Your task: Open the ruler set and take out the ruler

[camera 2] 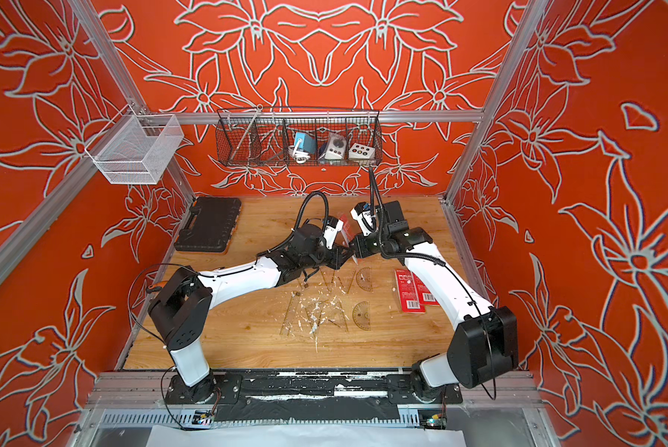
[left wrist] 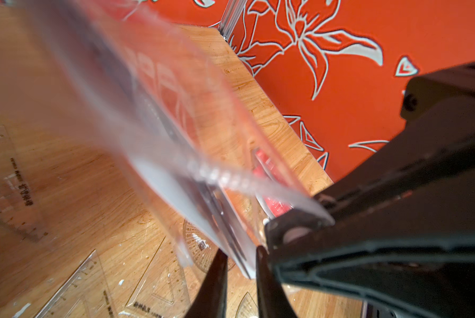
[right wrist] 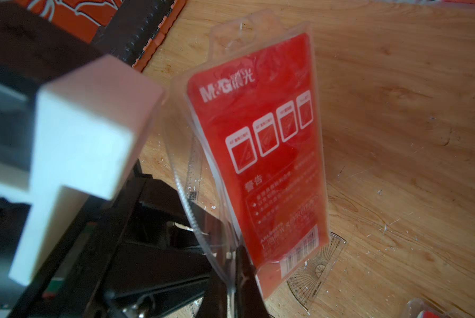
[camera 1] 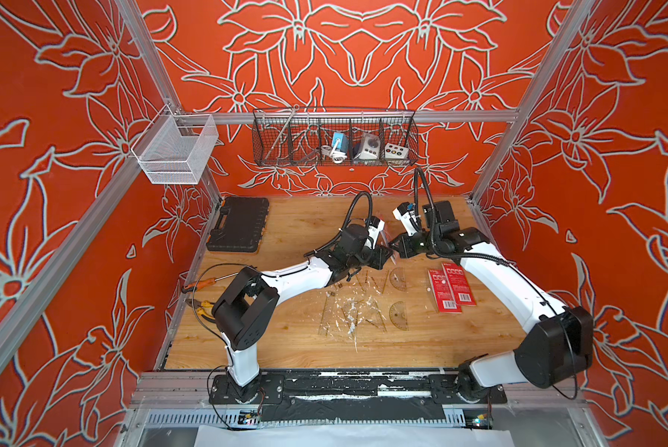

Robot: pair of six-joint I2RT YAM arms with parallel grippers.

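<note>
The ruler set's package, a clear plastic sleeve with a red printed card [right wrist: 264, 148], stands tilted between my two grippers. In the right wrist view its clear front cover stands apart from the card along the left side. My right gripper is shut on thin clear plastic at the package's lower edge. Opposite it, my left gripper is shut on the package's edge, which shows blurred and edge-on between the fingertips. From the top views the package [camera 1: 393, 254] is mostly hidden by the grippers. No ruler can be clearly made out inside it.
Clear set squares [camera 1: 364, 316] and protractors [camera 1: 398, 315] lie on the table below, among white scraps. Two red packages [camera 1: 451, 287] lie to the right. A black case [camera 1: 238, 223] and an orange screwdriver [camera 1: 199, 284] lie at left. The back middle is free.
</note>
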